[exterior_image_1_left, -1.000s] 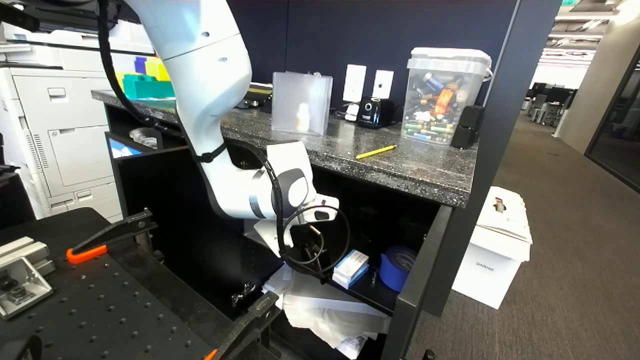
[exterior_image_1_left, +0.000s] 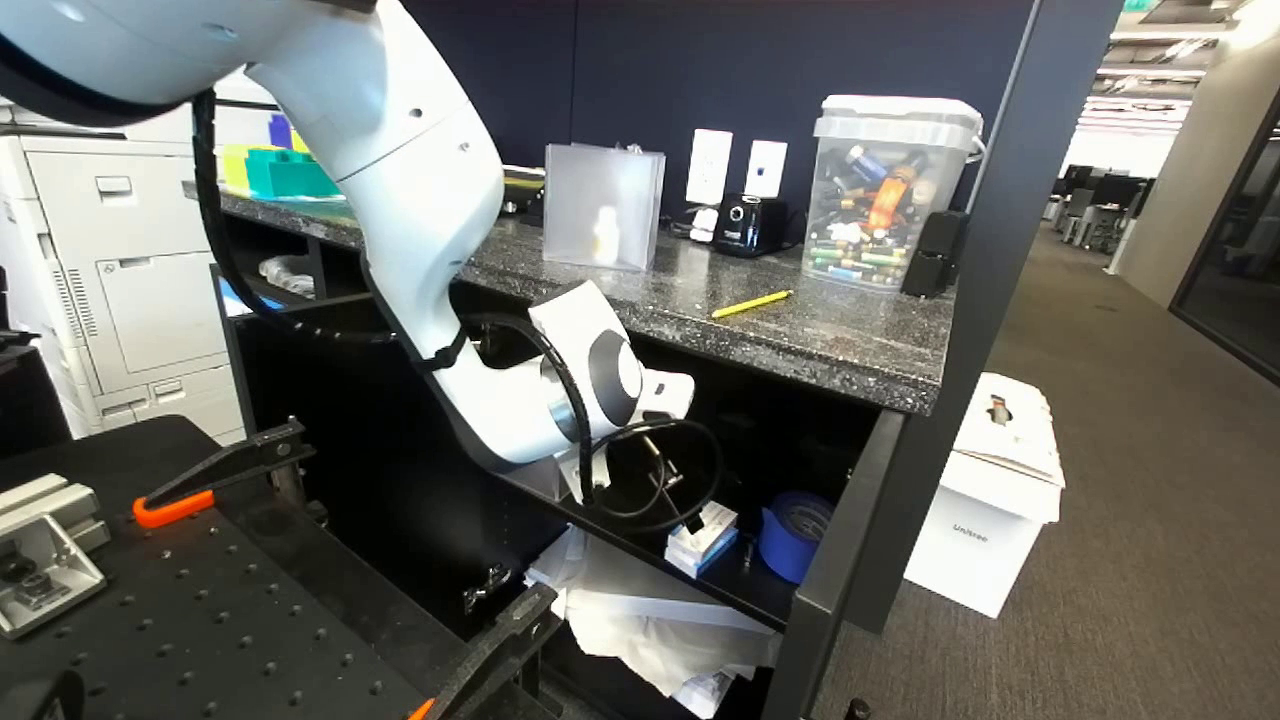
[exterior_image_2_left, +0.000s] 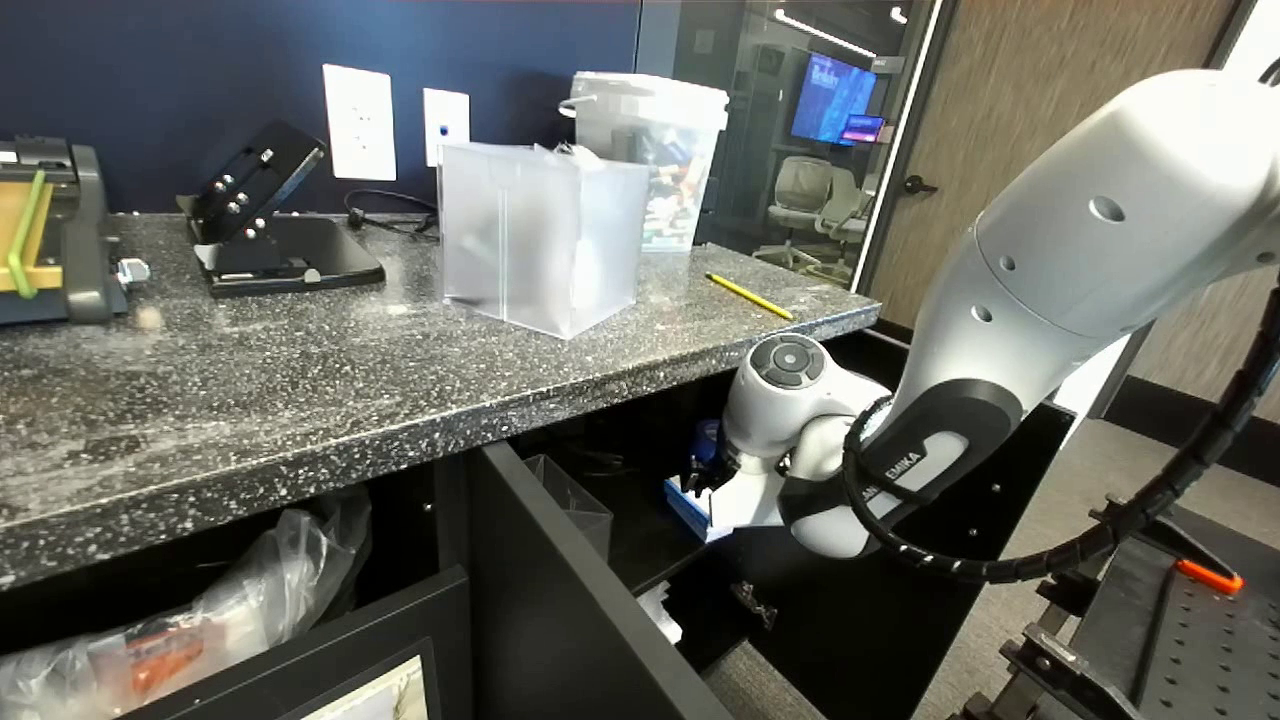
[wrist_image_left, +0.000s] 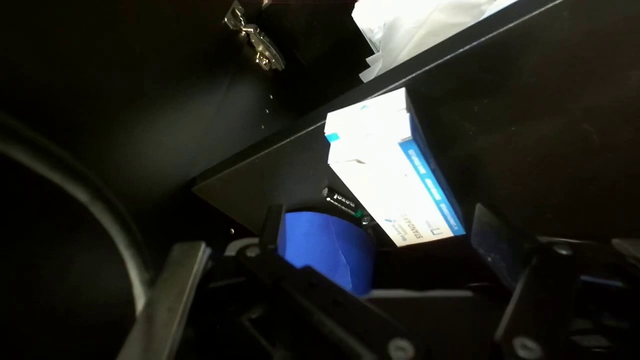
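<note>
A white and blue box (wrist_image_left: 390, 180) with printed text lies on the black cabinet shelf (wrist_image_left: 258, 180). In the wrist view my gripper is open, with one finger (wrist_image_left: 274, 228) to the left of the box's near end and the other finger (wrist_image_left: 495, 246) to its right. Exterior view 1 has the gripper reaching down inside the cabinet, close over the box (exterior_image_1_left: 702, 540). Whether the fingers touch the box cannot be told. A blue roll (wrist_image_left: 327, 243) sits beside it, partly covered by the left finger, and a dark battery (wrist_image_left: 342, 201) lies between the two.
Above the cabinet runs a speckled countertop (exterior_image_1_left: 672, 300) with a yellow pencil (exterior_image_1_left: 752, 304), a translucent box (exterior_image_1_left: 600, 206) and a bucket of batteries. The open cabinet door (exterior_image_1_left: 840, 564) stands to the right. White bags (exterior_image_1_left: 660, 624) lie below the shelf.
The arm has moved right and lower inside the cabinet, bringing the gripper over the box. The box and blue roll look unmoved.
</note>
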